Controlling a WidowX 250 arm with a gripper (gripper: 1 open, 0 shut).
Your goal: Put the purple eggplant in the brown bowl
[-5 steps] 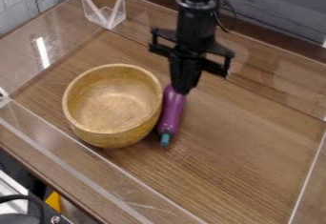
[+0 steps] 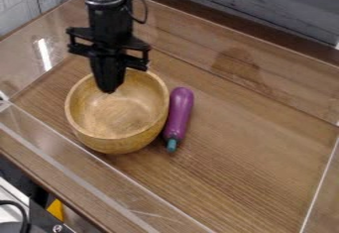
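The purple eggplant [image 2: 180,115] lies on the wooden table just right of the bowl, close beside its rim, with its green stem end toward the camera. The bowl [image 2: 113,135], yellowish brown and round, stands left of centre and looks empty. Over the bowl's far rim hangs my black gripper [image 2: 105,80], left of the eggplant and apart from it. No object shows at its dark tips. How far apart the fingers stand is unclear at this size.
Bare wood [image 2: 252,143] stretches across the right side of the table. A raised border [image 2: 279,24] runs along the back. Dark cables [image 2: 16,215] and a yellow item [image 2: 55,209] lie off the table at lower left.
My gripper has swung left, from above the eggplant's far end to the bowl's far rim. The eggplant and the bowl have stayed in place.
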